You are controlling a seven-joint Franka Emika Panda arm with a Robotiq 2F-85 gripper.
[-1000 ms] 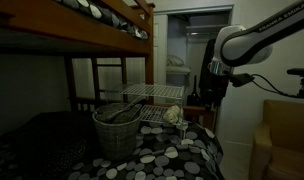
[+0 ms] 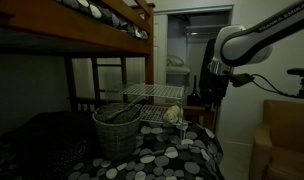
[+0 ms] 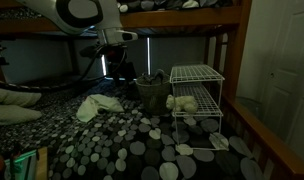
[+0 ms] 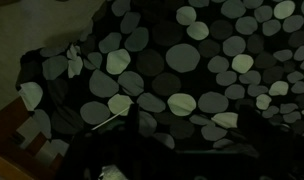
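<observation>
My gripper (image 2: 214,90) hangs in the air right of the wire rack, dark and hard to make out in both exterior views. In the wrist view, the gripper shows as two dark fingers set apart at the bottom, with dotted bedding and no object visible between them. A grey woven basket (image 2: 117,137) stands on the bed. The two-tier white wire rack (image 3: 197,74) is beside it, with a pale, soft-looking item (image 3: 182,103) on its lower shelf. On the bed, a crumpled white cloth (image 3: 98,107) lies left of the basket in exterior view 2.
The dark bedding (image 4: 162,60) with grey and white dots is mostly bare near the front. A wooden upper bunk (image 2: 102,28) overhangs the bed. A brown armchair (image 2: 287,140) stands at the right, and a wooden rail (image 3: 257,130) edges the bed.
</observation>
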